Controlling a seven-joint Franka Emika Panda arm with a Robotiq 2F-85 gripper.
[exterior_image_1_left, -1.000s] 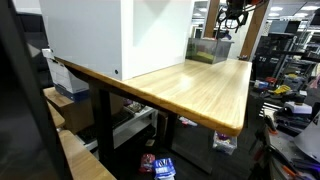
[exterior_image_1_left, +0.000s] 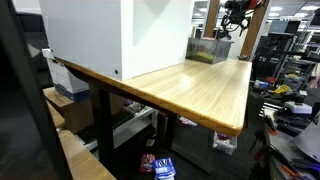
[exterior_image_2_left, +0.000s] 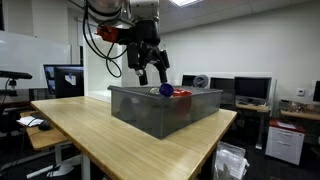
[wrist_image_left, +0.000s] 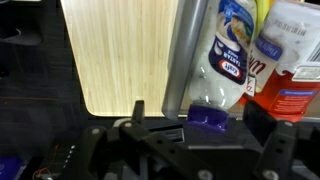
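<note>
My gripper is open, its fingers set wide apart with nothing held between them. Beneath it, in the wrist view, lies a white bottle (wrist_image_left: 222, 62) whose purple cap (wrist_image_left: 207, 117) shows in the space between the fingers. The exterior view 2 puts my gripper (exterior_image_2_left: 153, 77) over a grey bin (exterior_image_2_left: 180, 119), with the purple cap (exterior_image_2_left: 166, 89) just below the fingertips. At the far end of the table, my gripper (exterior_image_1_left: 235, 27) appears small in exterior view 1.
Red-labelled containers (wrist_image_left: 285, 94) crowd the bin beside the white bottle. The bin's grey wall (wrist_image_left: 181, 60) runs close along that bottle. Bare wooden tabletop (exterior_image_2_left: 100, 128) extends in front of the bin, and a white box (exterior_image_1_left: 125, 38) stands on the table's nearer part.
In exterior view 1 my gripper has shifted slightly to the right above the bin. The table and the things on it look unchanged.
</note>
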